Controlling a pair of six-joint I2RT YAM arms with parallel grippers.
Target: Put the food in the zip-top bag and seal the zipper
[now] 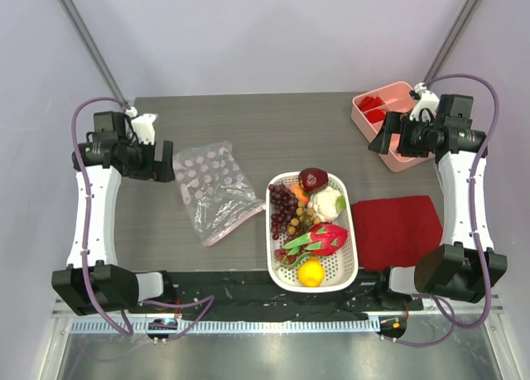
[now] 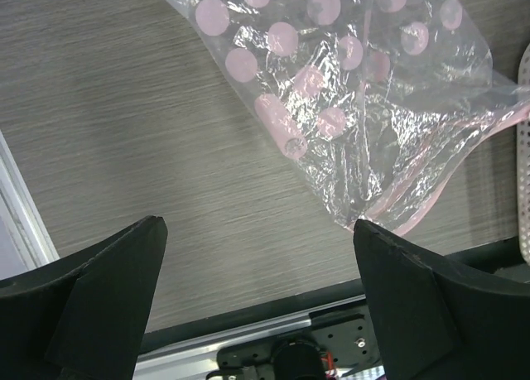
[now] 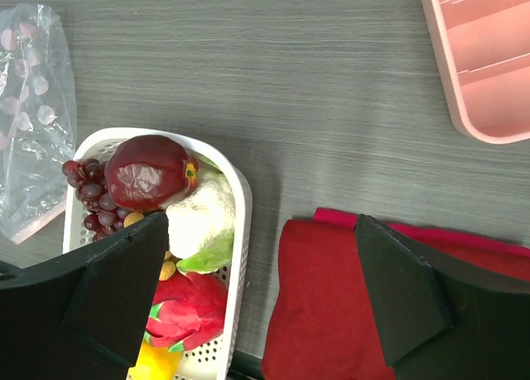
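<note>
A clear zip bag point(image 1: 211, 185) with pink dots lies flat on the table, left of a white basket point(image 1: 348, 268) of food: dark red fruit point(image 1: 313, 179), grapes point(image 1: 281, 206), cauliflower point(image 3: 199, 218), dragon fruit point(image 1: 330, 239) and a yellow fruit point(image 1: 311, 273). My left gripper hangs open above the table at the bag's left, nothing between its fingers. My right gripper is open and empty, raised to the upper right of the basket.
A pink divided bin point(image 3: 447, 65) with red items stands at the back right. Red cloths point(image 1: 397, 235) lie right of the basket. The table's middle back point(image 1: 281, 132) is bare.
</note>
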